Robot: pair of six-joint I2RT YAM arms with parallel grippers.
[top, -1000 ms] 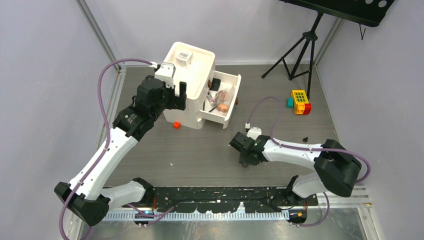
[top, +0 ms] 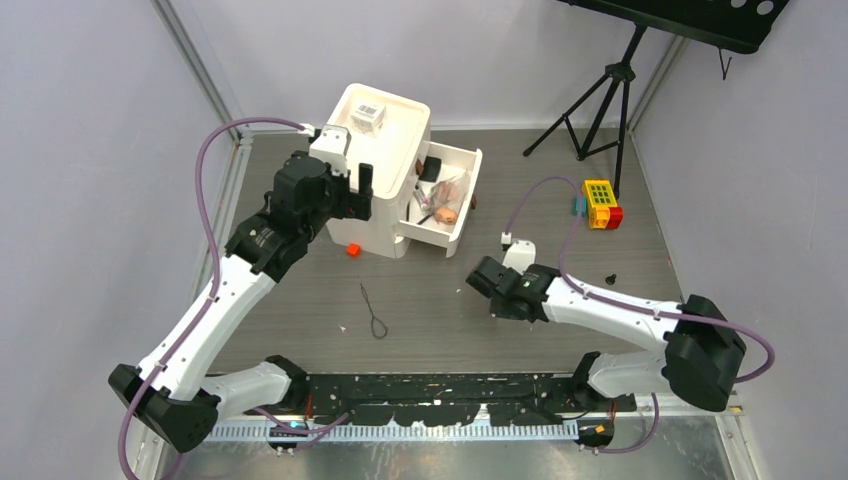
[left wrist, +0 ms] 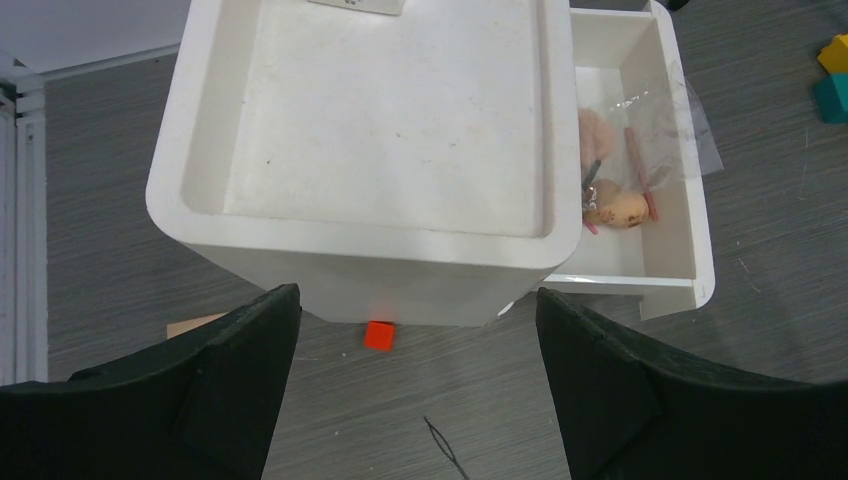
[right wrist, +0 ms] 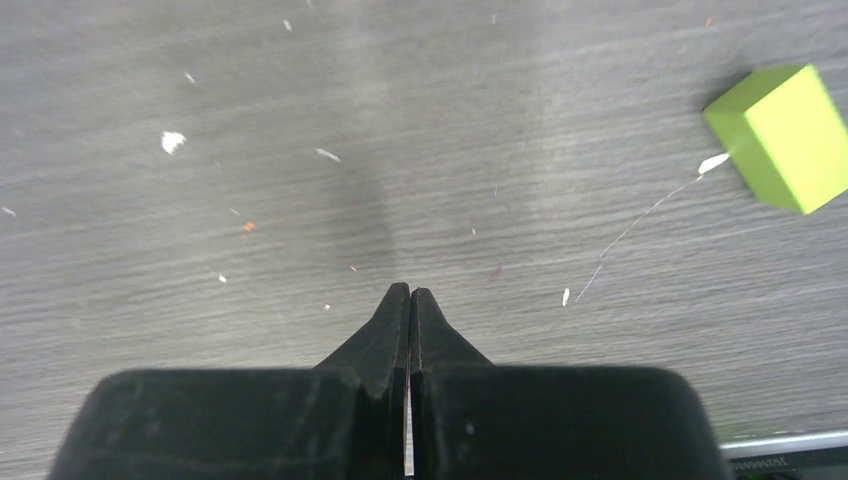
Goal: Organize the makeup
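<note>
A white organizer point(top: 390, 130) stands at the back, its drawer point(top: 460, 230) pulled out with makeup items, a plastic bag and sponges point(left wrist: 620, 208) inside. A small white box point(top: 367, 115) sits on top. My left gripper hangs open over the organizer's front, nothing between its fingers. My right gripper is shut, low over bare floor right of centre, nothing visible between its fingertips. A thin black looped cord point(top: 375, 315) lies on the floor in front of the organizer.
A red cube point(top: 353, 250) lies by the organizer's base. Yellow, red and teal toy pieces point(top: 600, 205) sit at right below a black stand point(top: 620, 72). A green block point(right wrist: 780, 135) shows in the right wrist view. The middle front floor is mostly clear.
My right arm has shifted right and slightly up in the top view. The looped cord now shows on the middle floor, where earlier it was not seen. The left arm is still.
</note>
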